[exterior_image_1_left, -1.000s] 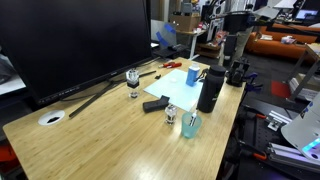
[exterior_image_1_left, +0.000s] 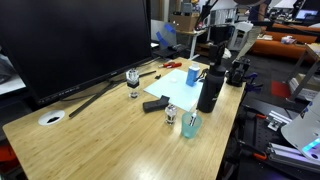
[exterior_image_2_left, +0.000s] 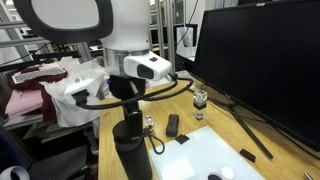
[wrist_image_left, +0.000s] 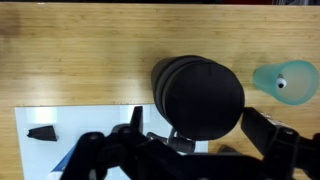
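Observation:
A tall black cylinder (exterior_image_1_left: 209, 94), perhaps a speaker or canister, stands upright near the table's right edge. Its round dark top (wrist_image_left: 204, 100) fills the middle of the wrist view. Right over it hangs my gripper, open, with its two dark fingers on either side of the top as seen from the wrist. In exterior view 2 the arm comes down over the same cylinder (exterior_image_2_left: 132, 158), and the fingertips are hard to make out there. Whether the fingers touch it cannot be told.
A translucent teal cup (exterior_image_1_left: 191, 126) with something pale inside stands close to the cylinder. Nearby are a small silver-white object (exterior_image_1_left: 171, 114), a black block (exterior_image_1_left: 156, 104), a white sheet (exterior_image_1_left: 180, 92) and a small blue object (exterior_image_1_left: 194, 74). The table's left front is bare.
In exterior view 1 my arm has moved left and down, bringing the gripper over the black cylinder. The objects on the table look unmoved.

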